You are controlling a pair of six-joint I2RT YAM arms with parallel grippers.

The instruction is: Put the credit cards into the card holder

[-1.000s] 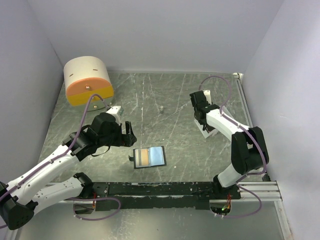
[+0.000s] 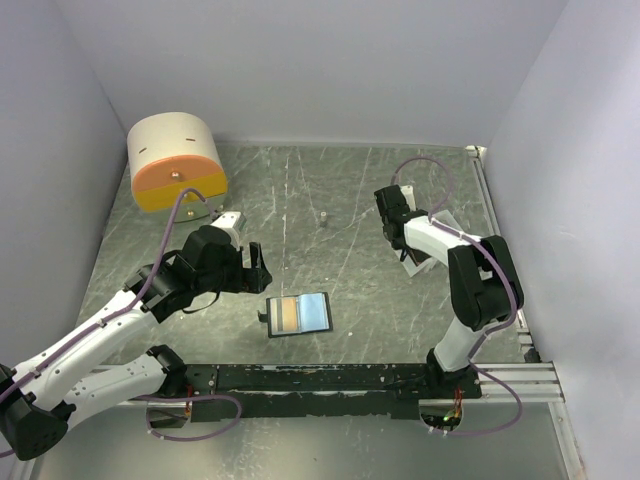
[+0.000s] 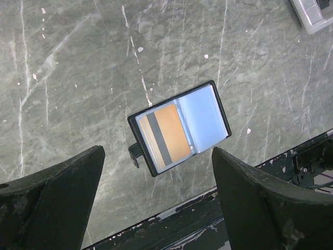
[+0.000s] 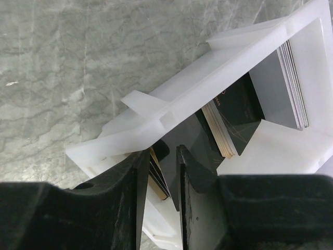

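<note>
The card holder, dark-edged with tan and blue cards or sleeves, lies open at front centre; the left wrist view shows it too. My left gripper hangs open above the table left of it, empty. At right, my right gripper is down in a white tray holding stacks of dark cards. Its fingertips are narrowly apart at a thin stack with gold and dark edges; whether they grip anything is unclear.
A rounded orange-and-white box stands at the back left. The middle of the grey table is mostly clear. Walls bound the sides and back.
My right arm has shifted slightly left over the white tray. The left arm and the card holder are unchanged.
</note>
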